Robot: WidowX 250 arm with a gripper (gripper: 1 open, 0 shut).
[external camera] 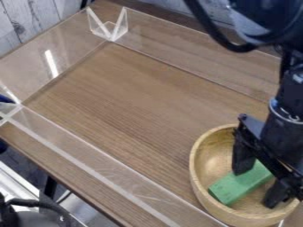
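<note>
My black gripper (261,167) is down inside a round tan bowl (207,155) at the lower right of the camera view, its open fingers around a green rectangular block (233,186). The gripper hides part of the block and the bowl's right side; whether the fingers touch the block I cannot tell.
The wooden tabletop (119,97) is clear to the left and behind the bowl. Clear plastic edging runs along the left side and back, with a clear bracket (109,27) at the back left corner.
</note>
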